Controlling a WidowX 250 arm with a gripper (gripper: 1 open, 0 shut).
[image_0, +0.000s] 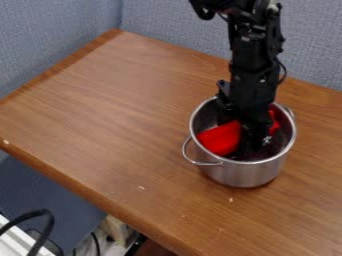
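Observation:
A steel pot (241, 173) with a wire side handle stands on the right part of the wooden table. My black gripper (247, 130) reaches down into the pot from above. A red object (219, 138) lies inside at the left, with more red behind the gripper to the right. The fingertips are dark and partly hidden, so what is between them is unclear.
The left and front of the tabletop are clear. Grey padded walls stand behind the table. At the lower left, past the table edge, are a black cable and some pale items.

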